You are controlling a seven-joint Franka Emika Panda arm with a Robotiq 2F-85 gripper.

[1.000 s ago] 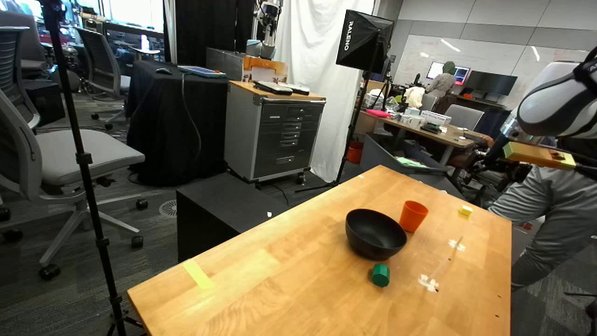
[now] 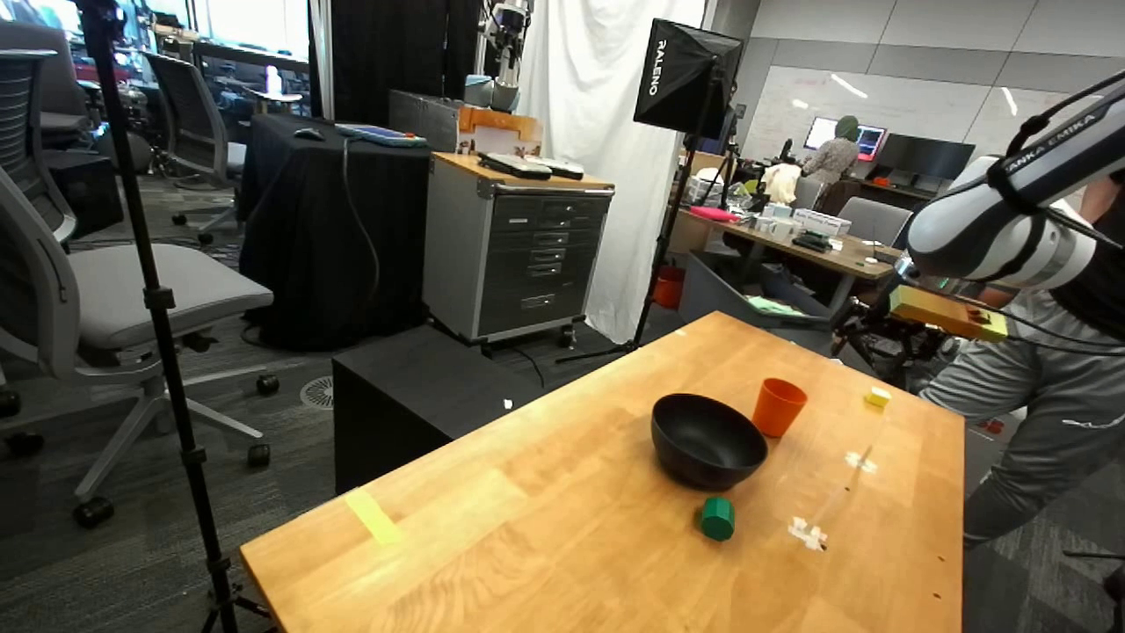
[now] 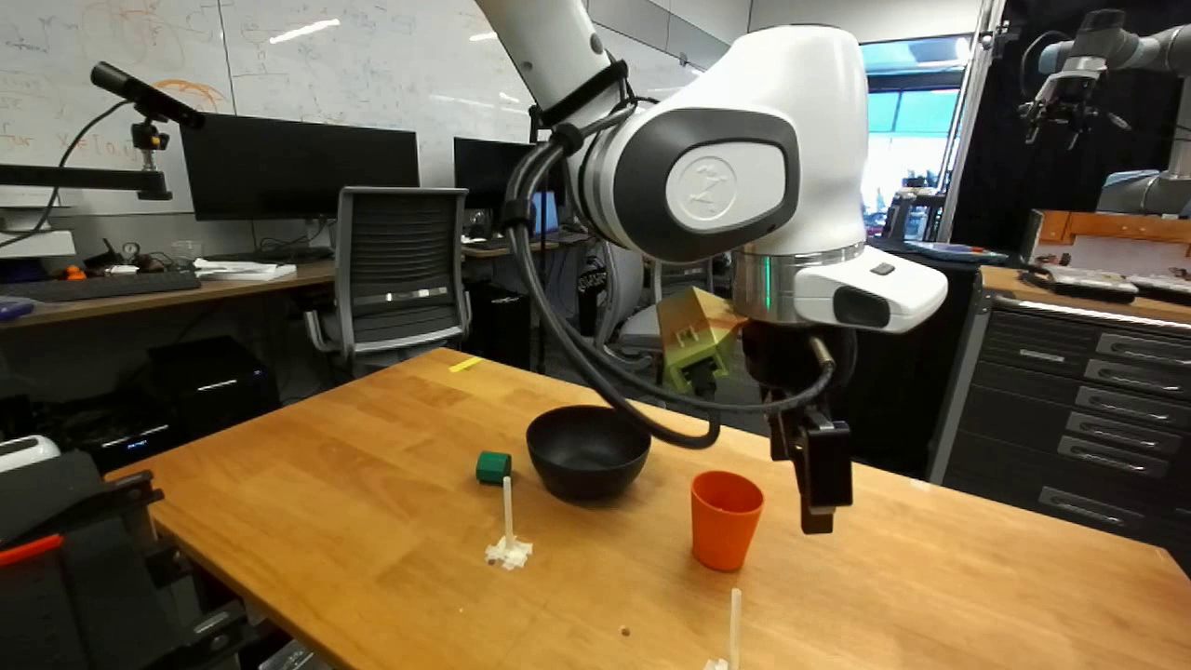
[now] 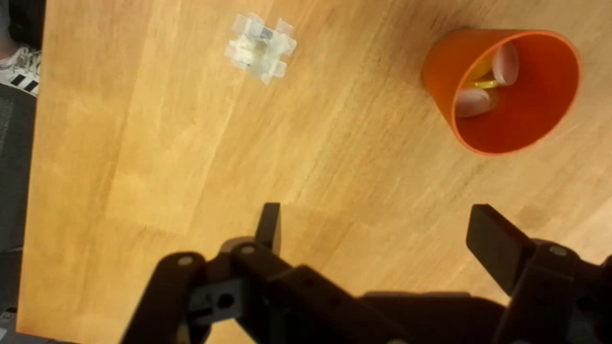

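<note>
Standing upright on the wooden table is an orange cup (image 4: 530, 109), with several small yellow and clear pieces (image 4: 480, 91) inside it. My gripper hangs above the table, open, and only bare wood shows between its fingers. In the wrist view the cup lies beyond the right finger (image 4: 496, 243), apart from it. A black bowl (image 2: 708, 441) sits beside the cup, and a green block (image 2: 718, 518) rests close to the bowl. At the table's far right lies a small yellow block (image 2: 877, 396), which I cannot find in the wrist view.
Two thin pale sticks, one (image 3: 508, 508) near the green block and another (image 3: 734, 631) nearer the front, stand up from taped spots. A yellow tape strip (image 2: 374, 515) marks the table's far end. Much of the table (image 2: 506, 506) is clear.
My arm has come down and over toward the table, to the left in exterior view 1. The cup, bowl and blocks have not moved.
</note>
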